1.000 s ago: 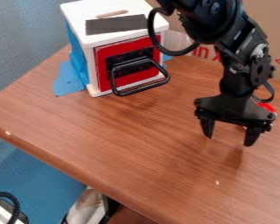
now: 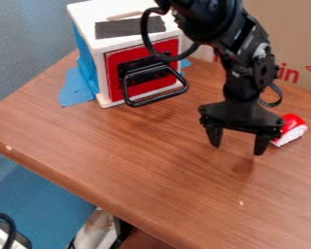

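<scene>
My black gripper hangs low over the wooden tabletop, right of centre, with its two fingers apart and nothing visible between them. Just right of it a red and white cylindrical item lies on the table, partly behind the arm. At the back left stands a white box with a red front and a black handle-like frame on it.
A blue sheet lies beside the box. A cardboard panel stands at the back right. The front and left of the wooden table are clear; its edge drops to a blue floor at lower left.
The arm and gripper have moved left, uncovering more of the red and white item on the right. The box is unchanged.
</scene>
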